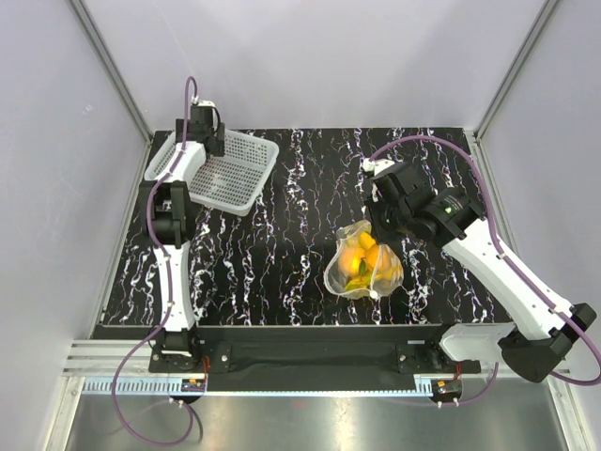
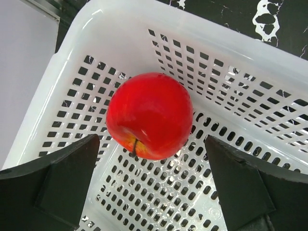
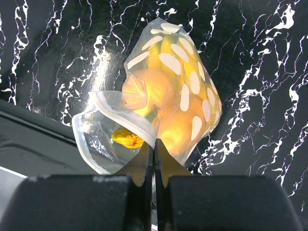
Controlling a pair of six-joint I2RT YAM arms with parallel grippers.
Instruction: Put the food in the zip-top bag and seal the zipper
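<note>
A red apple (image 2: 149, 110) sits in a corner of the white perforated basket (image 1: 235, 197). Directly over it my left gripper (image 1: 201, 141) is open, its fingers either side of the apple in the left wrist view, not visibly touching it. On the right, the clear zip bag (image 3: 173, 96), holding orange and yellow food, rests on the table. My right gripper is shut at the bag's top edge, with the plastic edge running into its fingertips.
The dark marbled table (image 1: 282, 235) is clear in the middle, between basket and bag. Pale walls and metal rails surround it on the sides and back.
</note>
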